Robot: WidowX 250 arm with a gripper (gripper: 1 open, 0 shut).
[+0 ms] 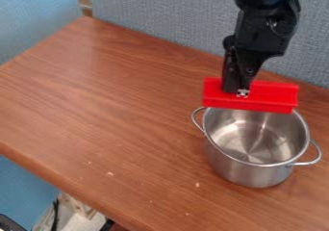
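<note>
My black gripper (pixel 241 89) hangs at the upper right, shut on a bright red block (pixel 270 97), a long bar held level. The block is just above the back rim of a steel pot (pixel 256 160) with two side handles, which stands on the wooden table. Whether the block touches the rim I cannot tell.
The wooden table (pixel 103 100) is clear on the left and centre. A grey fabric wall (pixel 154 13) runs along the back. The table's left edge drops away at the lower left, where a cable and a pale frame show.
</note>
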